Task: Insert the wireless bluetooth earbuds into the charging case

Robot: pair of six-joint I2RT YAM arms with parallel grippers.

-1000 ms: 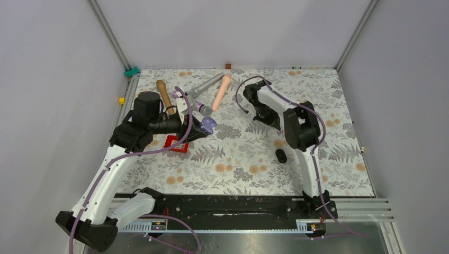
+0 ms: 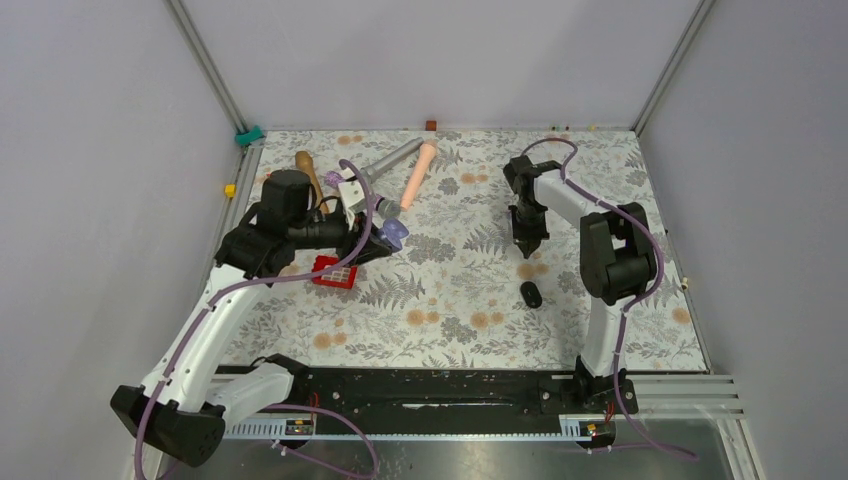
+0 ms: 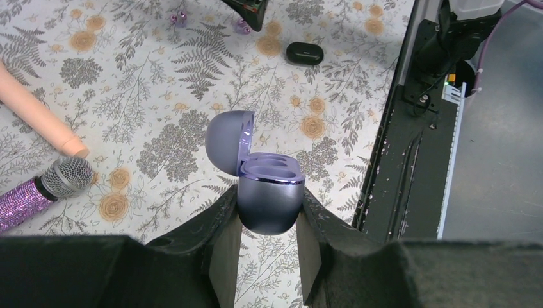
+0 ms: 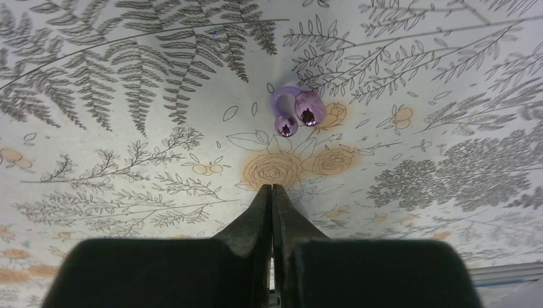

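Note:
My left gripper is shut on the lilac charging case, which is upright with its round lid raised and its well facing up. That case hangs over the left-centre of the table. Two shiny purple earbuds show at the top of the left wrist view: one earbud lies left of the right gripper, another earbud by its tip. In the right wrist view, a C-shaped earbud lies on the cloth beyond my right gripper, whose fingertips meet with nothing between them. From the top, the right gripper hides the earbuds.
A black oval object lies in front of the right gripper. Around the left arm are a red box, a microphone, a peach-coloured stick and a grey tube. Mid-table cloth is clear.
The right arm has swung to the right, and its gripper now points more toward the front of the table. The left arm has barely shifted, keeping hold of the case.

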